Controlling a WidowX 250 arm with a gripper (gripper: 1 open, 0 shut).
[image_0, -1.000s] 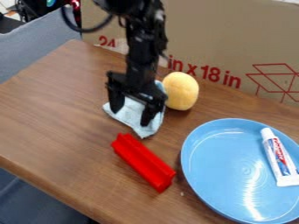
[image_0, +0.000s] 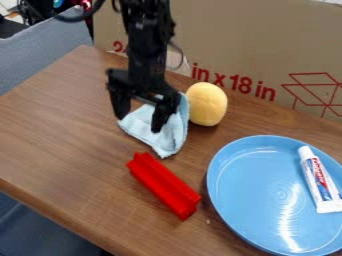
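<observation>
My black gripper (image_0: 139, 110) hangs over a pale blue cloth (image_0: 168, 136) near the back of the wooden table, its two fingers spread apart, left and right, with the cloth below and behind them. I cannot see clearly whether any cloth is between the fingertips. A yellow rounded object (image_0: 206, 103) stands just right of the cloth. In front lies a red oblong object (image_0: 164, 185). At the right, a blue plate (image_0: 261, 200) holds a white toothpaste tube (image_0: 319, 179).
A large cardboard box (image_0: 278, 55) stands along the back of the table. The left part of the wooden table (image_0: 60, 130) is clear, with its edge dropping away at the front left.
My gripper has shifted slightly left and changed height over the cloth during the last second. The objects on the table look unmoved.
</observation>
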